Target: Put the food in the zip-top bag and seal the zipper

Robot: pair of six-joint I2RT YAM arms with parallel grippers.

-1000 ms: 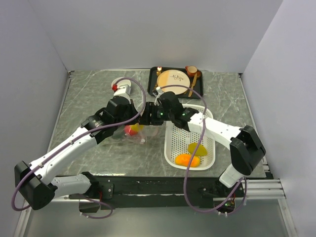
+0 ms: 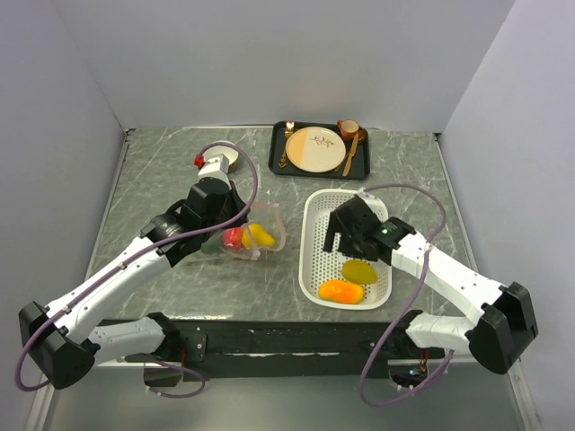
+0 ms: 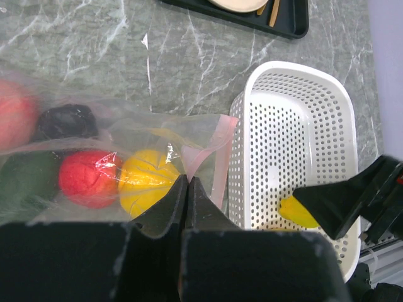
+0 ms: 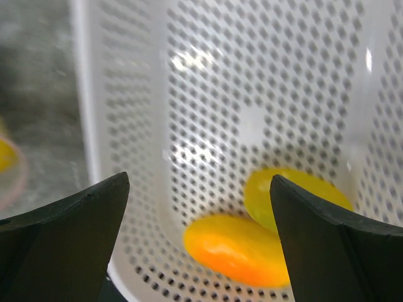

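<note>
The clear zip top bag [image 3: 126, 126] lies on the table holding red, dark, green and yellow food, including a red ball [image 3: 88, 178] and a yellow piece [image 3: 147, 179]. My left gripper is shut at the bag's pink zipper edge; only thin film, if anything, is there. My right gripper stands open above the white perforated basket [image 4: 126, 113], with an orange piece [image 4: 233, 248] and a yellow-green piece [image 4: 296, 189] below it in the basket.
At the back, a black tray [image 2: 278, 166] holds a plate [image 2: 314, 148], cutlery and a cup; a white bowl [image 2: 225, 154] is beside it. The table left of the bag is clear.
My right arm has swung away from the bag, rightward and toward the front, to over the basket. My left arm shifted slightly left.
</note>
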